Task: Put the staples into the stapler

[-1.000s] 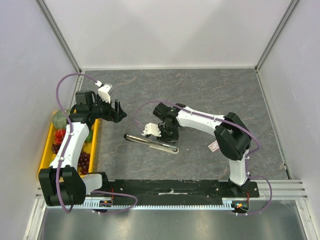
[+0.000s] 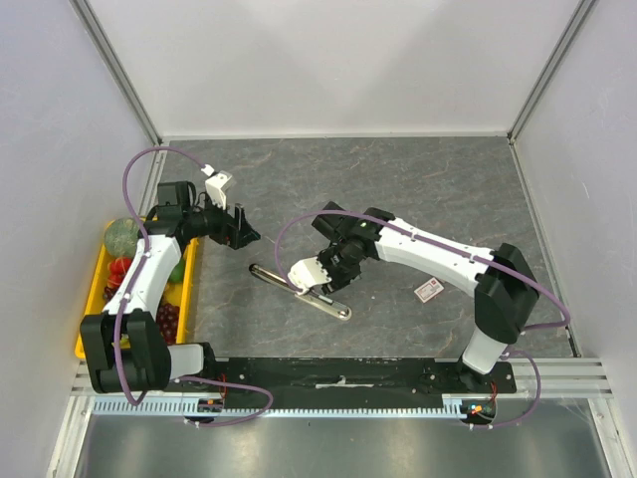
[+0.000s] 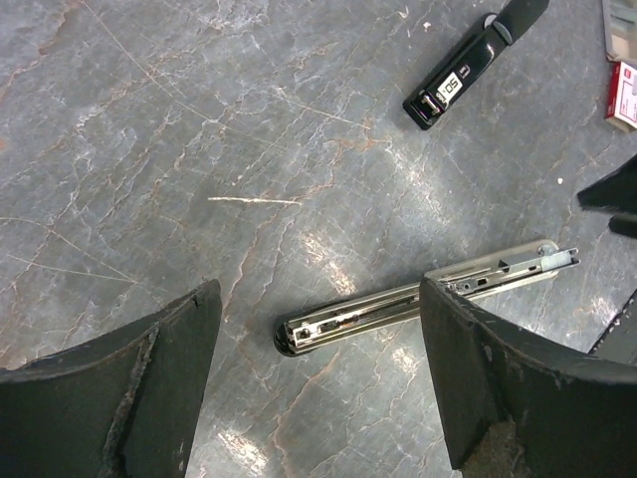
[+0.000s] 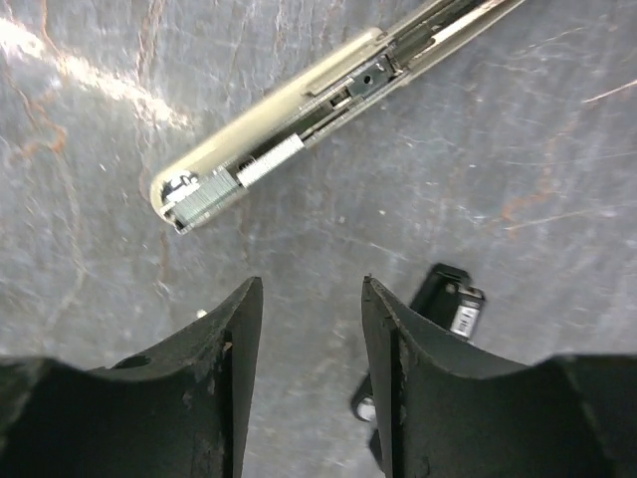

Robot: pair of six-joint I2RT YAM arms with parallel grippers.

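Note:
The opened stapler (image 2: 269,275) lies on the grey table, its long channel showing in both wrist views. A strip of staples (image 4: 202,196) sits at the rounded end of the stapler (image 4: 328,100). My right gripper hangs above it with fingers apart and nothing between them; in the top view it covers part of the stapler. My left gripper stands open and empty, up and to the left of the stapler in the top view.
A black tool (image 3: 463,70) lies behind the stapler. A small red-and-white box (image 2: 428,290) is at the right. A yellow crate (image 2: 95,309) of produce fills the left edge. The back of the table is clear.
My right arm has shifted, with the gripper moving over the stapler and the arm rising closer to the top camera. The left arm has moved only slightly.

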